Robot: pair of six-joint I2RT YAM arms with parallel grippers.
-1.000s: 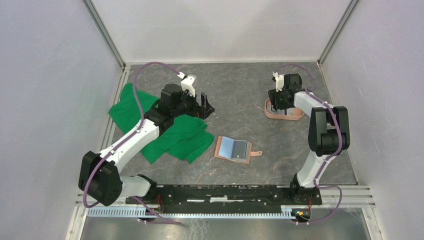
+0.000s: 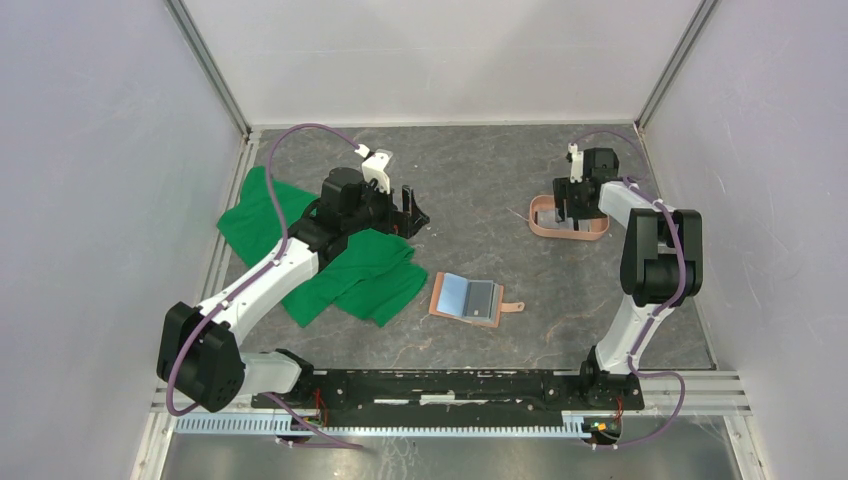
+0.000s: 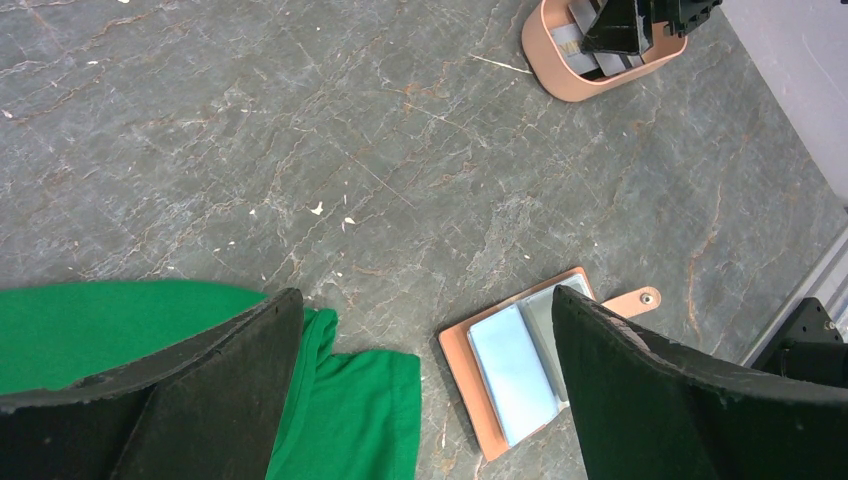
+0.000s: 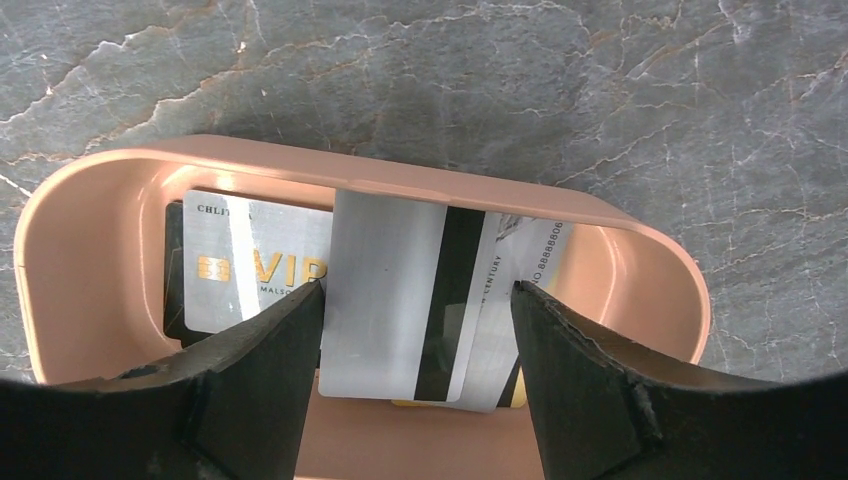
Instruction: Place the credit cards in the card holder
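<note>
Inside a peach-coloured oval tray (image 4: 480, 187) at the far right of the table lie several overlapping cards. On top is a silver card (image 4: 385, 290) with a black stripe. To its left sits a VIP card (image 4: 262, 255), and another silver card (image 4: 500, 340) shows under its right side. My right gripper is over the tray, its fingers apart on either side of the striped card without visibly gripping it. The card holder (image 2: 437, 301) lies unfolded at the front middle. My left gripper is open and empty, up and left of the holder.
A crumpled green cloth (image 2: 350, 275) covers the left of the table, under my left arm. White walls close off the back and sides. Grey tabletop (image 2: 470, 190) between the arms is mostly clear apart from the card holder.
My right gripper has shifted rightward over the tray, from its left end toward the middle. The left arm, tray and card holder stay where they were.
</note>
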